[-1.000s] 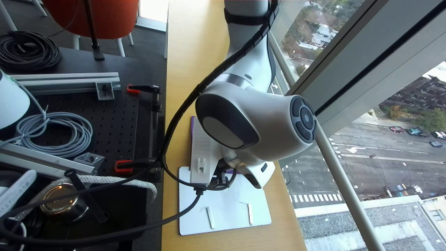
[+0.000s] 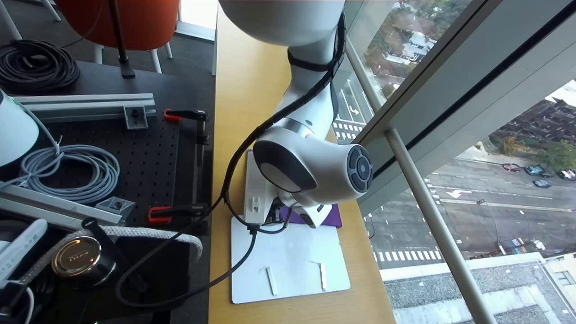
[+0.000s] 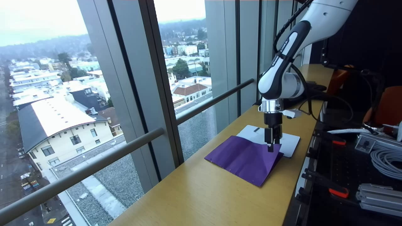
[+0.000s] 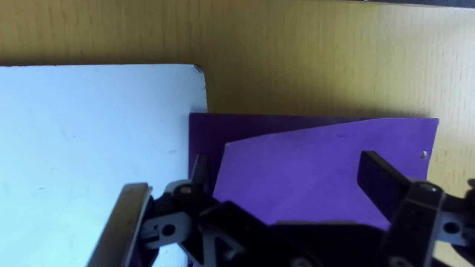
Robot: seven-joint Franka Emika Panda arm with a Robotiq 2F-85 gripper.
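A purple folder (image 3: 238, 157) lies on the wooden ledge. Its upper cover (image 4: 285, 171) is lifted askew at one corner, so a darker lower layer (image 4: 207, 129) shows beneath. My gripper is open over the folder, pointing down, with one finger near the lifted cover's edge and the other over the cover. In exterior view 2 the gripper (image 3: 274, 146) is low at the folder's inner corner; whether it touches is unclear. Beside the folder lies a white board (image 2: 291, 254), its edge meeting or overlapping it. Exterior view 1 has the fingers hidden behind the arm.
Two small white strips (image 2: 323, 276) sit on the board. A metal rail (image 3: 94, 165) and windows border one side of the ledge. Along the other stands a black bench with clamps (image 2: 162, 214) and coiled cable (image 2: 73, 173). The ledge (image 3: 211, 199) in front of the folder is bare.
The arm has come down closer to the ledge and shifted slightly, uncovering more of the purple folder in exterior view 1. Its hanging cable has swung in; the white board has stayed put.
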